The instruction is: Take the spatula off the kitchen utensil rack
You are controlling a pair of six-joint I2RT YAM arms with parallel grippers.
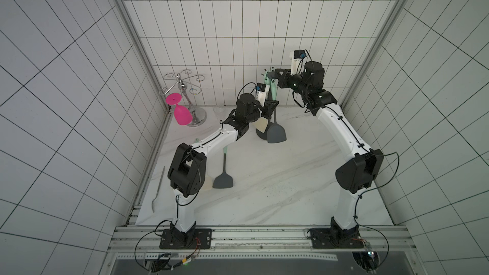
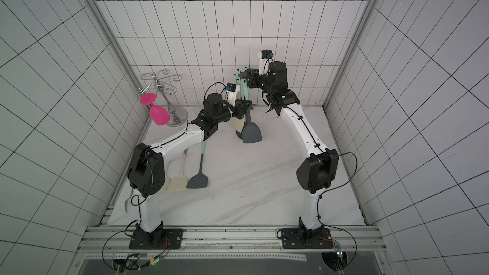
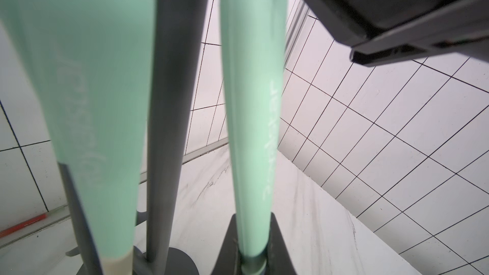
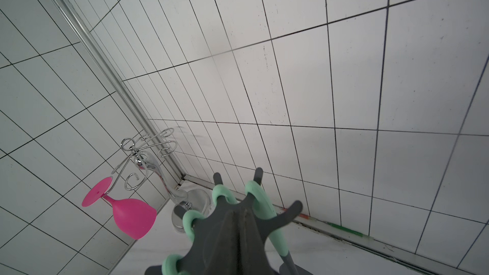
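My left gripper is shut on the pale green handle of a spatula [image 3: 253, 101], just at the handle's lower end. In the top left view, that spatula's dark grey blade [image 1: 276, 133] hangs in front of the rack's dark base [image 1: 261, 134]. Whether the handle's top is still on its hook cannot be seen. The rack's dark hooked top [image 4: 219, 234] shows low in the right wrist view, with my right gripper shut on it. Other utensils with green handles [image 3: 102, 96] hang close to the left of the held one.
A metal stand [image 1: 196, 116] with a pink goblet [image 1: 182, 114] stands at the back left. Spatulas, one grey [image 1: 223, 180] and one cream [image 2: 178, 182], lie on the front left counter. The counter's right half [image 1: 305, 173] is clear.
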